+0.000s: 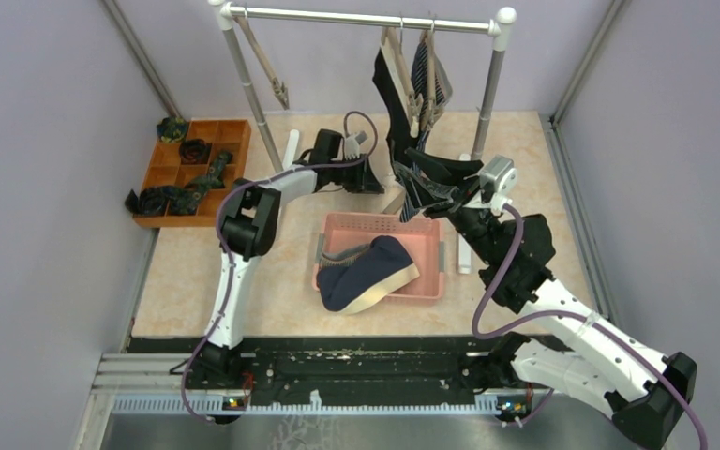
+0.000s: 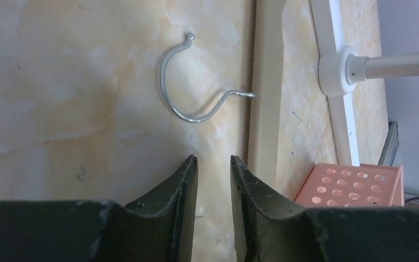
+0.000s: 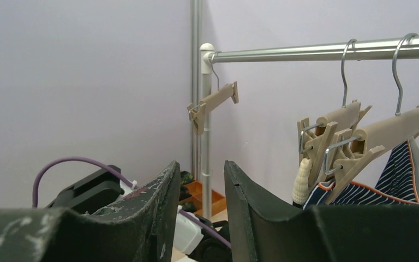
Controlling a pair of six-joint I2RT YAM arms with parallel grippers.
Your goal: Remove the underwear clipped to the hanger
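A black garment with a beige band (image 1: 389, 84) and a striped one (image 1: 442, 84) hang from clip hangers at the rail's right side. The right wrist view shows their beige clip hangers (image 3: 338, 117) at the right, beyond my right gripper, which stands open and empty. My left gripper is low over the table, its fingers apart and nothing between them. Before it, a metal hook (image 2: 196, 119) lies against a beige hanger bar (image 2: 267, 82) on the table. In the top view, dark gripper parts partly hide the hanging clothes' lower ends.
A pink basket (image 1: 429, 246) holds a navy garment (image 1: 361, 277) and a grey piece (image 1: 342, 255). An empty hanger (image 1: 264, 61) hangs at the rail's left end. The orange divided tray (image 1: 234, 141) with dark rolled items sits far left. Bare table lies left of the basket.
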